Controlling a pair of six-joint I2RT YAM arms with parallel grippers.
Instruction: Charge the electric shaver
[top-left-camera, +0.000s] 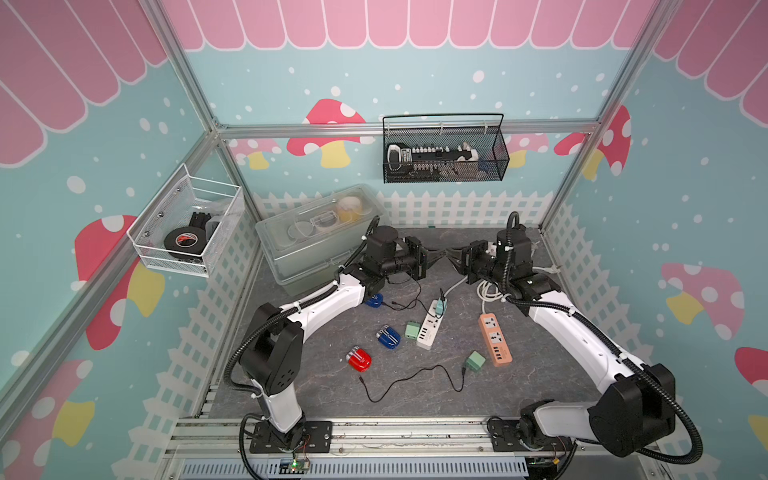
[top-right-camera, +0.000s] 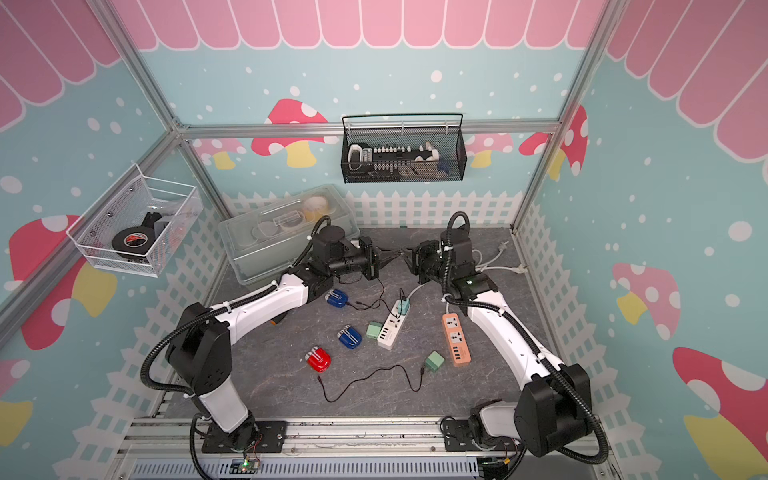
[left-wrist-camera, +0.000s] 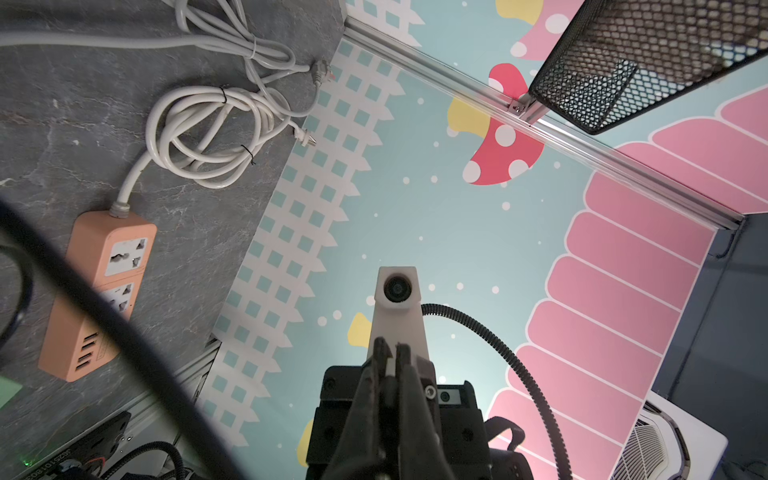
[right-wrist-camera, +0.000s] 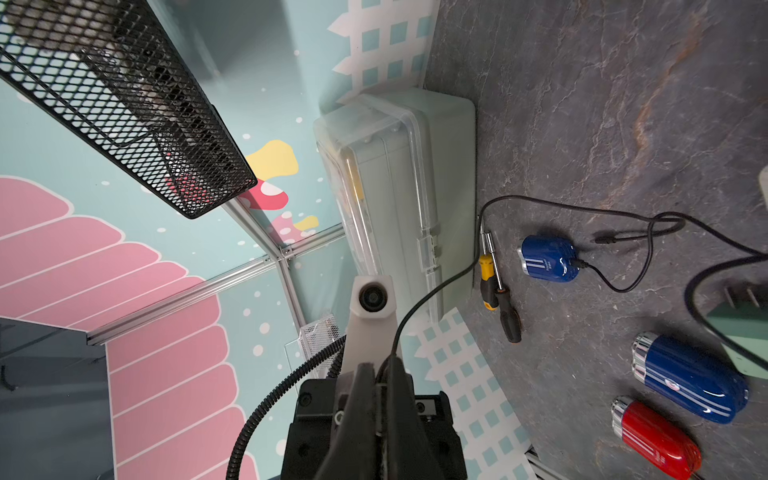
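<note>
My left gripper and right gripper face each other, fingertips nearly touching, above the table's back. The left is shut; any thin thing between its fingers is hard to make out. How far the right one's fingers part is unclear. A black cable runs up from the table to the right fingertips. A blue shaver lies with a cord in its end. Another blue shaver and a red shaver lie in front. A green adapter sits on the white power strip.
A loose green adapter lies beside the white strip. Another green adapter has a black cable on it. An orange power strip lies right. Screwdrivers lie by the clear box at back left.
</note>
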